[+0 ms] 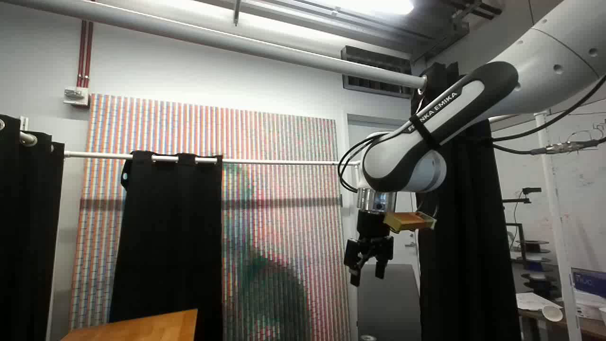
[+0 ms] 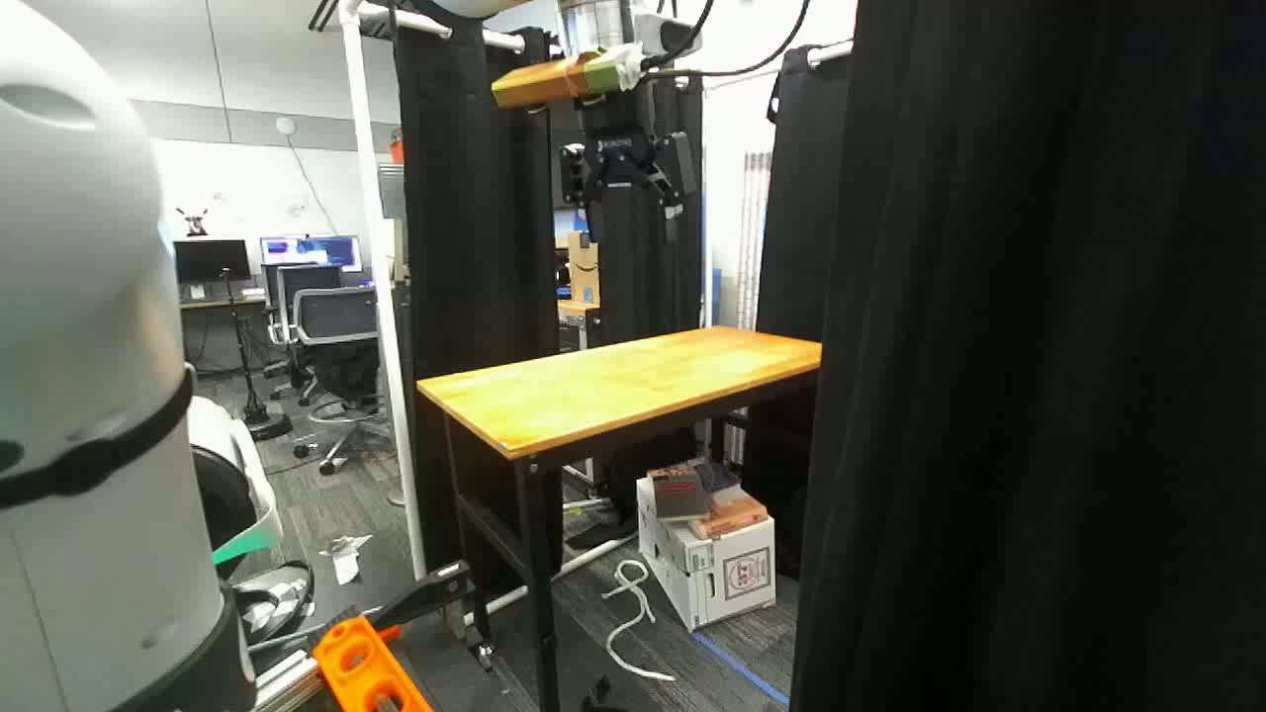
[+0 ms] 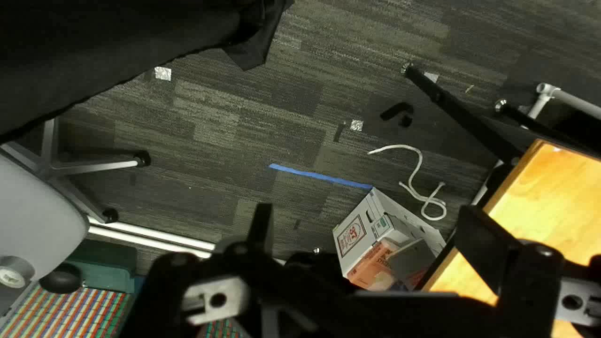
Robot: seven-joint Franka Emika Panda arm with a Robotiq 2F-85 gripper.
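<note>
My black gripper [image 1: 369,279] hangs below the wrist, pointing down, its fingers spread and nothing between them. In exterior view 2 the gripper [image 2: 632,223] is well above the wooden table [image 2: 629,378], whose top is bare. From the wrist, the two dark fingers [image 3: 260,228] stand wide apart, with floor and a box showing between them. The table's corner [image 3: 541,208] lies at the right of that view, partly covered by the other finger. No object is near the fingertips.
Beside the table's legs, a white box [image 2: 721,581] with books or packages on top stands on the floor. A white rope [image 3: 419,174] and blue tape [image 3: 321,176] lie nearby. Black curtains [image 2: 1033,356] hang around the area. An office chair [image 3: 34,225] shows at the wrist view's left.
</note>
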